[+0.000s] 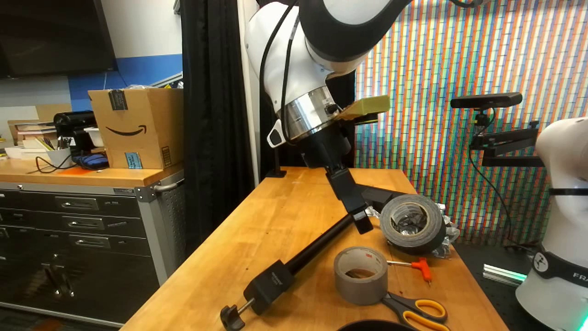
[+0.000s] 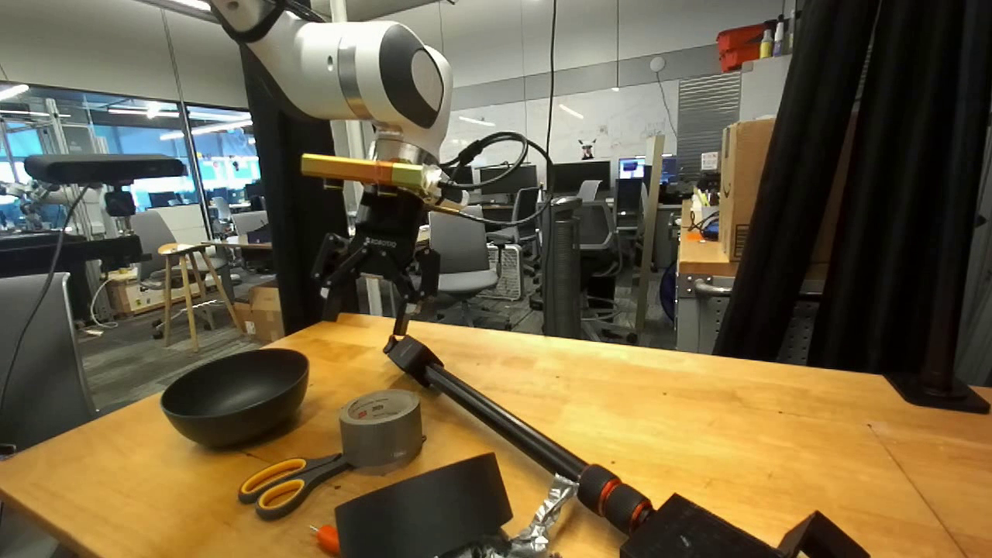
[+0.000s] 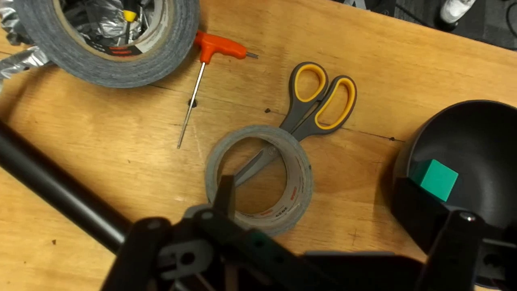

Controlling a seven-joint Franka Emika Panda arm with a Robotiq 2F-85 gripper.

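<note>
My gripper hangs over the table with its fingers spread apart and nothing between them. In the wrist view one finger overlaps the near-left rim of a grey tape roll, and the other finger overlaps the edge of a black bowl. Past that second finger shows a green cube, which appears to lie inside the bowl, its lower part hidden. Grey scissors with yellow-lined handles lie with their blades under or through the roll. Exterior view 1 shows the gripper side-on above the black pole.
A larger dark tape roll with foil and tools in its hole stands near an orange T-handle key. The clamp pole crosses the table diagonally. Bare wood lies beyond it.
</note>
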